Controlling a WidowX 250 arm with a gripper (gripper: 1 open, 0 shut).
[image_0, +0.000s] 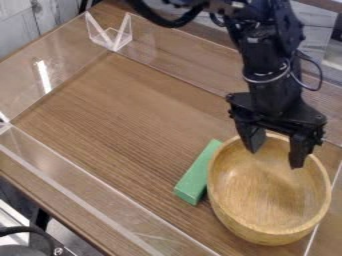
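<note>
My black gripper (277, 145) is open, its two fingers over the back part of a wide tan bowl (267, 210) at the right of the camera view. Whether anything lies in the bowl under the fingers is hard to see; the visible inside looks empty. A green bar-shaped object (197, 176) lies on the wooden table beside the bowl's left side.
The wooden table (100, 120) is clear across the middle and left. A clear plastic rack-like piece (110, 30) stands at the back left edge. Black cables show at the lower left corner.
</note>
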